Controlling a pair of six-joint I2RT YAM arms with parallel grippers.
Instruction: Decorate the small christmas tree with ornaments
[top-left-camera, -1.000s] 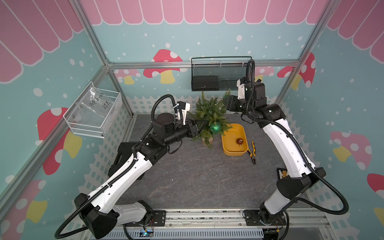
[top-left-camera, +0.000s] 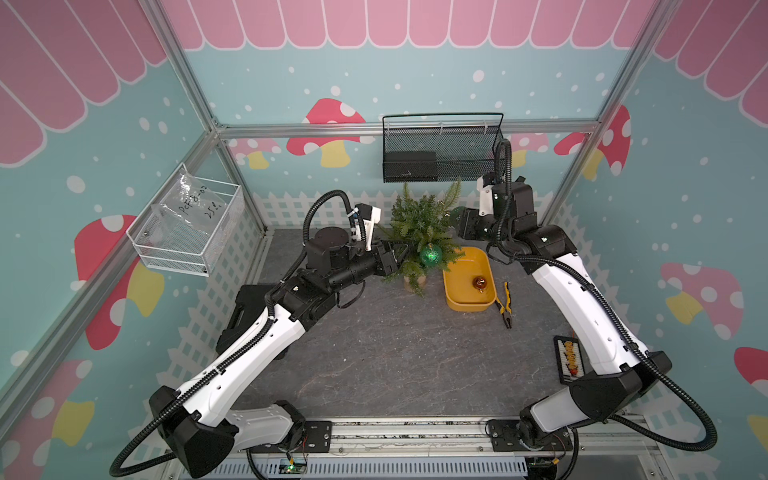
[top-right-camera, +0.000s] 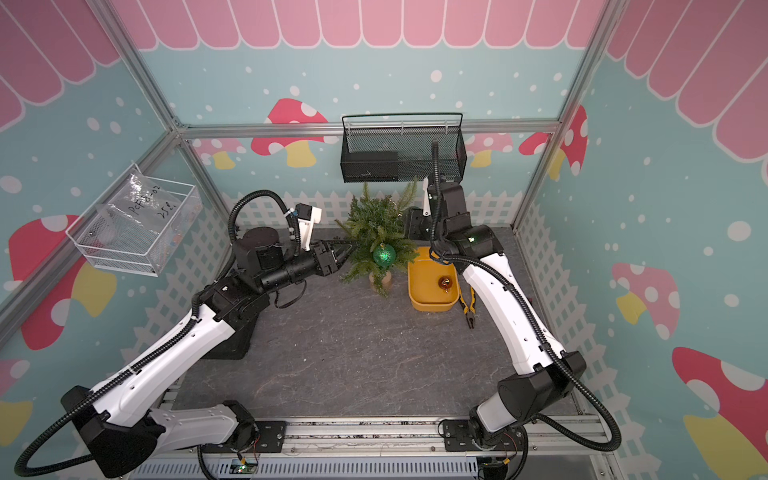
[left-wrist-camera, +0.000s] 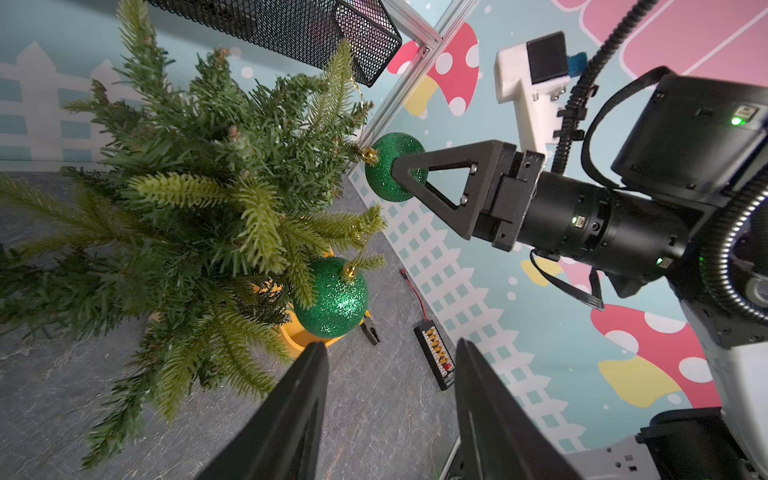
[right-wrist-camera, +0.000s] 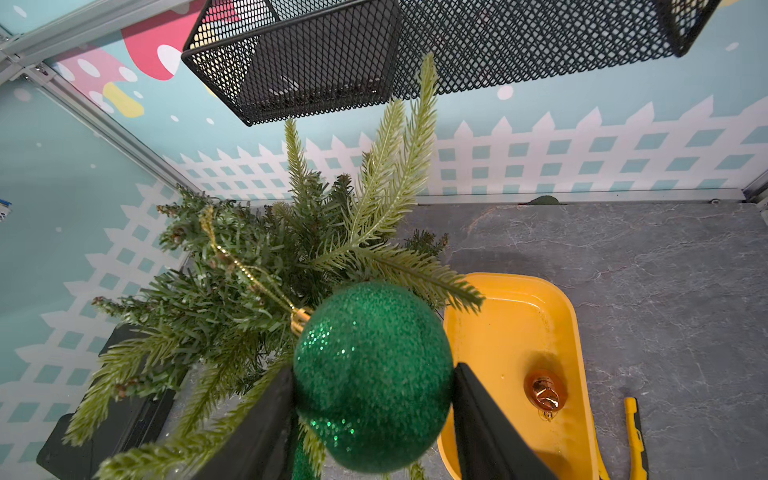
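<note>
The small green tree (top-left-camera: 417, 222) stands at the back of the table. One glittery green ball (left-wrist-camera: 330, 296) hangs low on its front. A second green ball (right-wrist-camera: 373, 376) sits between the fingers of my right gripper, beside the tree's upper right branches. Those fingers are open about as wide as the ball; contact is hard to judge. Its gold loop (right-wrist-camera: 249, 275) runs up to a branch tip; I cannot tell if it is hooked over. My left gripper is open and empty at the tree's left side. A shiny brown ornament (right-wrist-camera: 545, 389) lies in the yellow tray.
The yellow tray (top-left-camera: 453, 300) sits right of the tree, with yellow-handled pliers (top-left-camera: 506, 304) beside it. A black mesh basket (top-left-camera: 472, 152) hangs on the wall behind the tree. At the front right of the table is a small black device.
My right gripper has come down slightly, and the green ball between its fingers has come down too. The left arm, the tree's lower ball and the tray have stayed put.
</note>
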